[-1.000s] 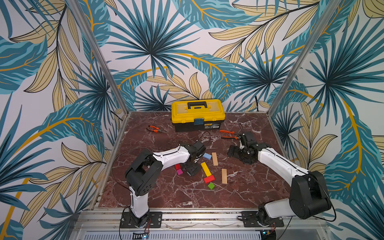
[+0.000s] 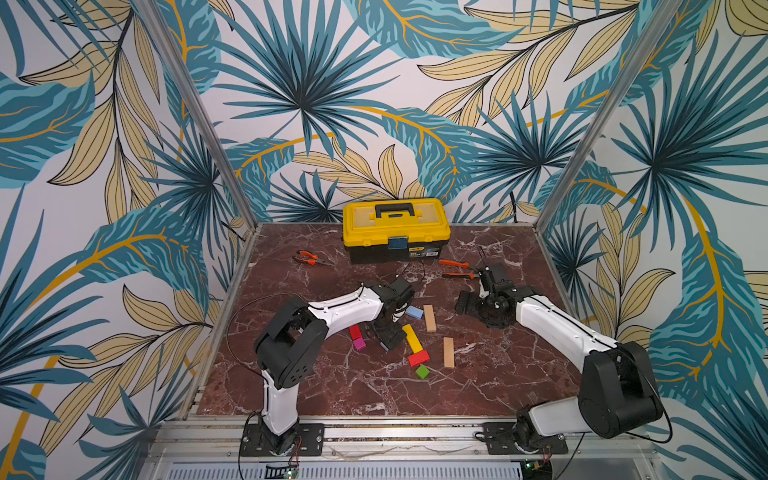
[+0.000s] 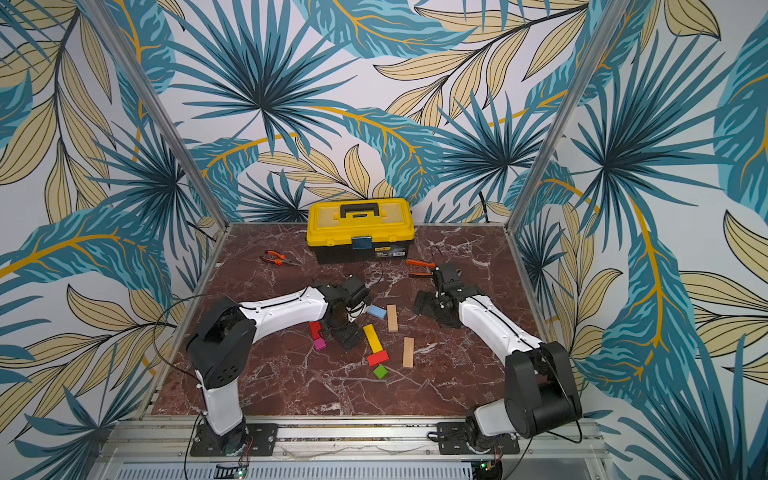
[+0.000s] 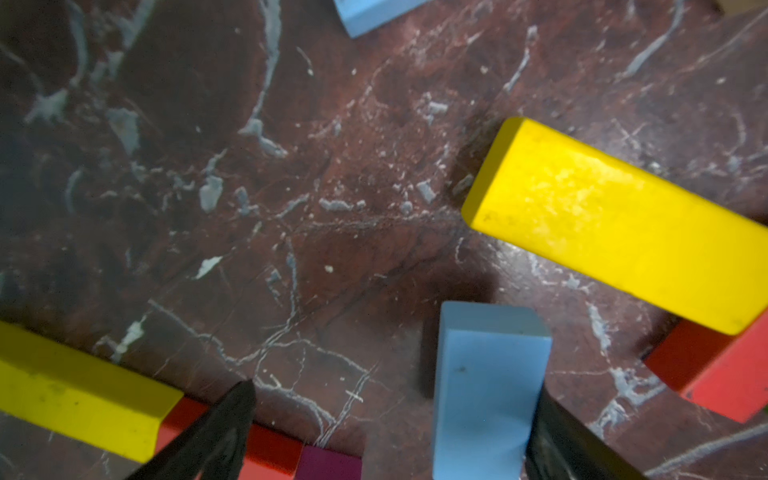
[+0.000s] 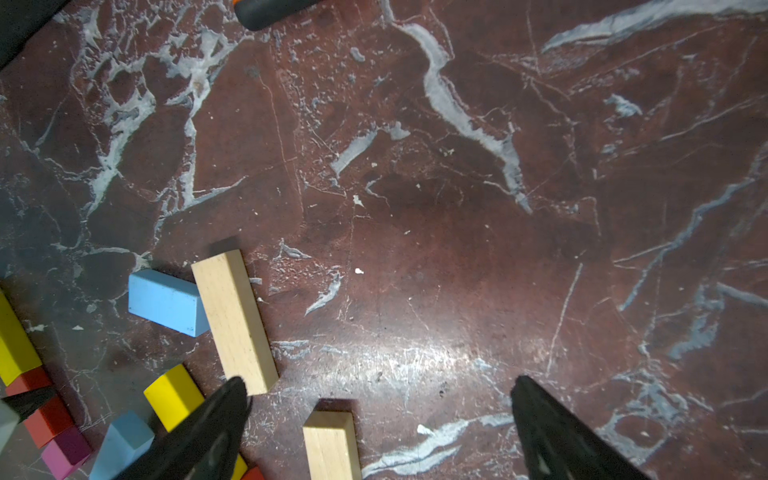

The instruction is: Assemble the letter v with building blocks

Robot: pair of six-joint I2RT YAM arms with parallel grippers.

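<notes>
My left gripper is open in the left wrist view. Between its fingers, close by the right one, is a blue block (image 4: 490,392); contact cannot be made out. To the left runs a slanting row of a yellow block (image 4: 76,392), a red block (image 4: 268,449) and a purple block (image 4: 328,465). On the right, another yellow block (image 4: 624,224) meets a red block (image 4: 740,372). A green block (image 2: 422,371) lies below that red one in the top left view. My right gripper is open and empty above bare tabletop.
Another blue block (image 5: 168,301) touches a wooden block (image 5: 234,320); a second wooden block (image 5: 332,448) lies nearer the front. A yellow toolbox (image 2: 396,232) stands at the back, with pliers (image 2: 310,257) to its left. The front right of the table is clear.
My left gripper has shifted slightly to the right over the table. The right arm and the other visible blocks look unmoved, but the blue block at my left gripper has shifted right with it.
</notes>
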